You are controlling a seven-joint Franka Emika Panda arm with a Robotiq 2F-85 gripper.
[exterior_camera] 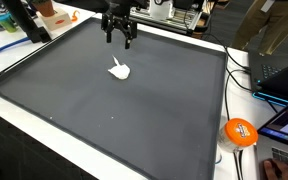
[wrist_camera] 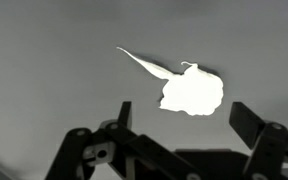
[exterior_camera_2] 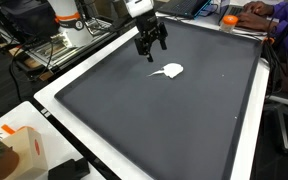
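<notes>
A small white crumpled piece (wrist_camera: 193, 92), seemingly cloth or tissue, lies on the dark grey table (wrist_camera: 54, 70); a thin twisted tail (wrist_camera: 144, 62) sticks out from one side of it. In the wrist view my gripper has its two dark fingers wide apart at the bottom of the picture, one to each side of the piece, with nothing held. Exterior view 1 has the black gripper (exterior_camera: 118, 42) above the table, behind the white piece (exterior_camera: 119, 71). From the other side, the gripper (exterior_camera_2: 152, 46) is above and beside the white piece (exterior_camera_2: 172, 71).
An orange-lidded jar (exterior_camera: 238, 134) stands on the white table edge at the right, close to a laptop (exterior_camera: 284, 125). Several items sit beyond the far left corner. Most of the grey surface around the white piece is bare.
</notes>
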